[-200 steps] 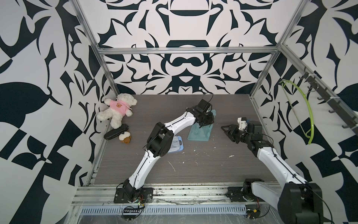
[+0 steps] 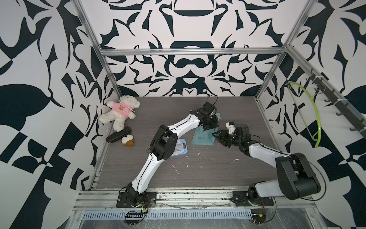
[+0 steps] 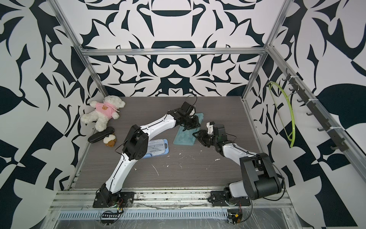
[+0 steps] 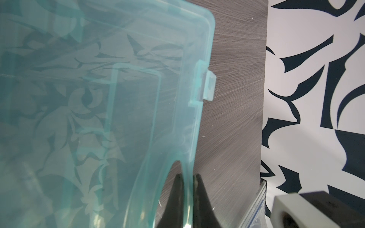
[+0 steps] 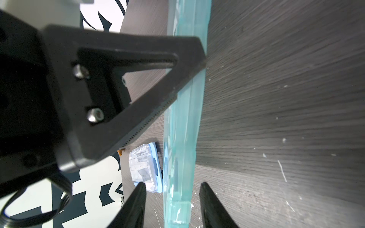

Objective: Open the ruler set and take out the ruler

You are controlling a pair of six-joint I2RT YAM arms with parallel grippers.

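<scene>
My left gripper is shut on the edge of a flat translucent teal case (image 4: 95, 114), beside its handle-like cut-out. In the top left view, my left arm partly covers that teal case (image 2: 203, 136), which is held tilted. My right gripper stands open at the case's narrow side (image 5: 186, 133), which runs between its spread fingers without a visible grip. A light blue flat case (image 3: 156, 147), with pale contents under a clear top, lies shut on the table. Its contents are too small to identify as a ruler.
A white teddy in pink (image 2: 121, 110), a black pouch (image 2: 118, 134) and a small brown-and-white toy (image 2: 127, 140) lie at the left edge. A green hoop (image 2: 316, 114) hangs on the right wall. The front middle of the table is clear apart from scraps.
My right gripper has moved left, from clear of the teal case up to its right side. The left arm stays put, and the case's near end has shifted only slightly.
</scene>
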